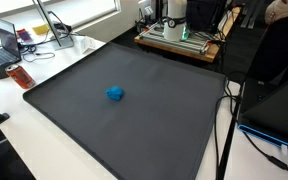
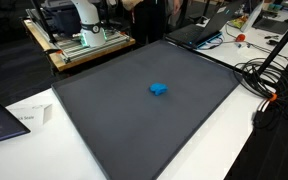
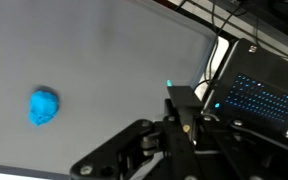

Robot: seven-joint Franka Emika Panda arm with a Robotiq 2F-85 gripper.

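Observation:
A crumpled bright blue thing (image 1: 114, 93) lies alone on the dark grey mat (image 1: 154, 125); it looks like cloth or soft plastic. From the other side, the same blue thing (image 2: 158, 88) is near the middle of the mat. In the wrist view this blue thing (image 3: 43, 106) is at the left, well apart from my gripper. The fingers are shut, and a small teal tip (image 3: 169, 83) shows just past them; the rest of that thing is hidden. Neither exterior view shows my gripper.
An open laptop (image 3: 259, 88) with cables beside it borders the mat in the wrist view. A red can (image 1: 21, 77) stands by the mat's left corner. A white device (image 1: 174, 22) is on a wooden table behind. Much of the mat is bare.

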